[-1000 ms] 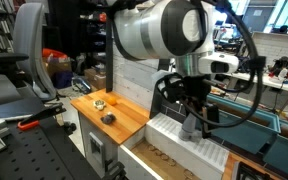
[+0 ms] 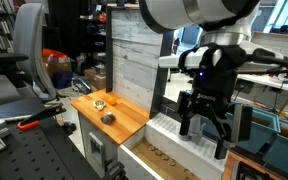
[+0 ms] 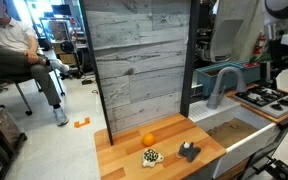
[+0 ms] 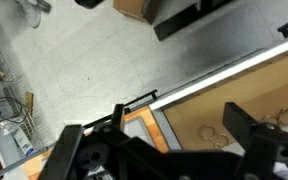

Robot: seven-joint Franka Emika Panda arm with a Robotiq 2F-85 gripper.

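Observation:
My gripper hangs at the right in exterior view 1, above the right end of the open drawer. Its two dark fingers stand well apart, with nothing seen between them. In the wrist view the gripper spans the drawer's edge, over the floor and the brown drawer bottom. Several small rings lie in there. On the wooden counter rest an orange ball, a pale patterned piece and a dark grey piece.
A grey faucet rises behind the drawer. Teal bins and a stove top stand at the right. A tall grey plank wall backs the counter. A person sits far left.
The arm has come higher and towards the camera in exterior view 1, and the gripper has turned. Its fingers now appear farther apart. The counter pieces have not moved.

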